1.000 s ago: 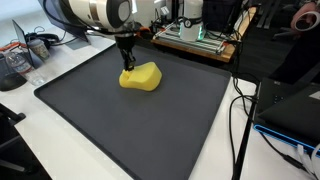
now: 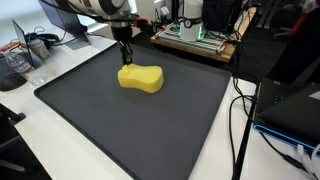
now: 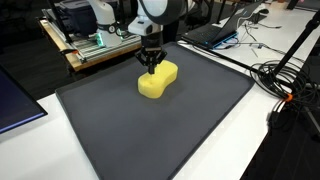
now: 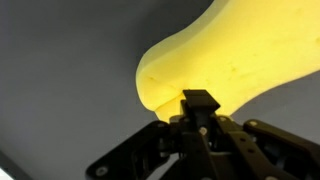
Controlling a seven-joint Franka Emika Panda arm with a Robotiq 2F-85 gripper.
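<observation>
A yellow sponge [image 2: 141, 79], thick and waisted in the middle, is at the far part of the dark mat. In exterior view 2 the sponge [image 3: 158, 80] appears close to the mat; whether it touches all along its underside I cannot tell. My gripper is shut on one end of it, and a crease runs through the yellow surface beside the fingertips. From exterior view 1 the gripper [image 2: 126, 60] comes down at the sponge's far left end. Material pinched between the fingers is mostly hidden.
The dark mat [image 2: 115, 125] is bare around the sponge, with wide free room toward the camera. Cables [image 3: 285, 80] lie off the mat's far right side in exterior view 2. A wooden-edged board [image 2: 205, 45] stands behind the mat.
The sponge sits slightly lower and looks a little flatter than about a second ago. The gripper remains at the same end of it.
</observation>
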